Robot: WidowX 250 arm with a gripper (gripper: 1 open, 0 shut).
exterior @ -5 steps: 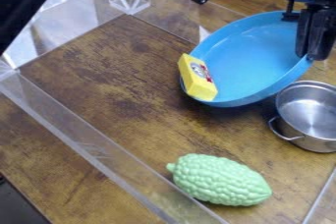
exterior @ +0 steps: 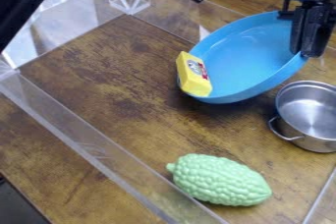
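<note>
The dark gripper [exterior: 308, 33] is at the top right of the camera view, at the right rim of a blue oval dish [exterior: 250, 61]; its fingers point down and look close together, with nothing visible between them. A yellow box [exterior: 194, 75] with a printed label leans on the left rim of the dish.
A steel pot [exterior: 308, 115] stands at the right below the dish. A pale green bumpy vegetable [exterior: 219, 179] lies at the lower middle. Clear plastic walls [exterior: 92, 149] edge the wooden surface [exterior: 98, 85], whose left part is clear. A dark arm or cable crosses the top.
The gripper, the dark shape at the top, the dish and the box have shifted very slightly; the pot and vegetable look the same.
</note>
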